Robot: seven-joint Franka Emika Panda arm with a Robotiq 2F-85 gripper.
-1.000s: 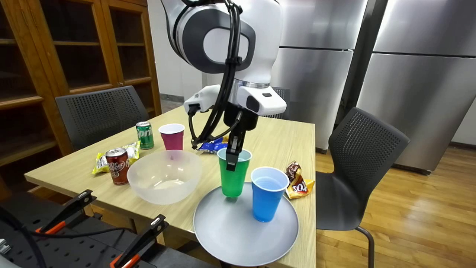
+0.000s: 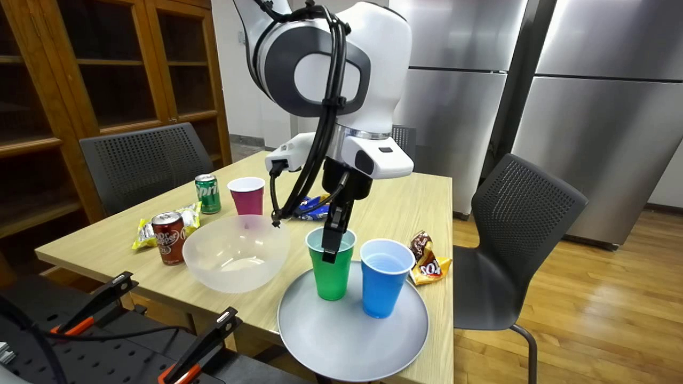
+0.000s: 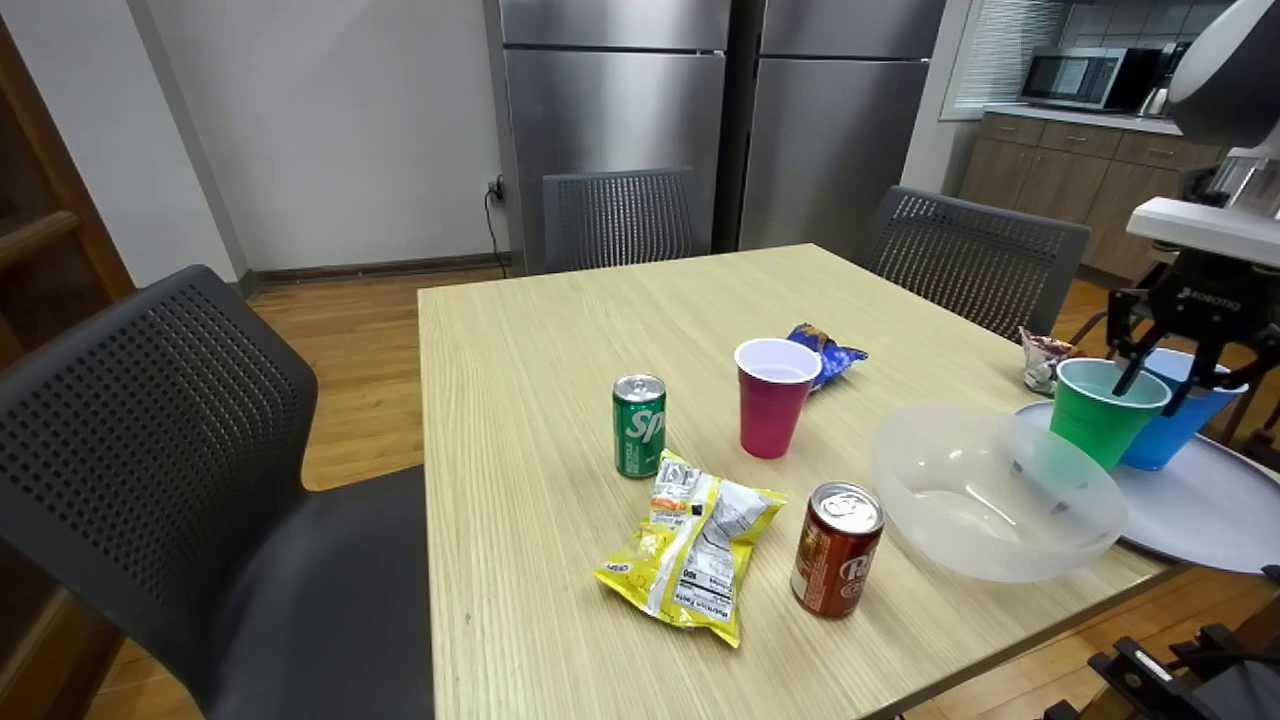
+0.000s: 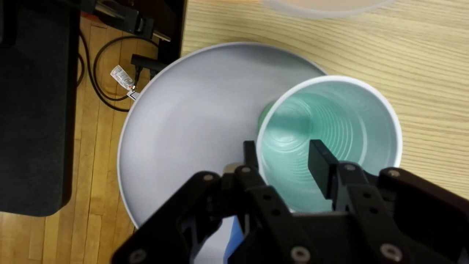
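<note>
A green cup (image 2: 332,275) stands on the grey plate (image 2: 307,333), close beside a blue cup (image 2: 384,281). My gripper straddles the near rim of the green cup: in the wrist view one finger is outside the wall and the other reaches inside. Its fingers are parted, with space on either side of the rim, so nothing is gripped. Exterior view 2 shows the fingers (image 3: 1128,374) pointing down at the green cup, the blue cup partly hidden behind them.
Left of the plate sits a translucent bowl (image 2: 237,256). Farther off are a maroon cup (image 3: 774,402), a Sprite can (image 3: 639,426), a Dr Pepper can (image 3: 836,552) and a yellow chip bag (image 3: 696,546). Another snack bag (image 2: 427,262) lies right of the blue cup.
The green cup has come down from slightly higher and farther back to stand on the plate. My gripper has lowered with it, and its fingers now stand apart around the rim.
</note>
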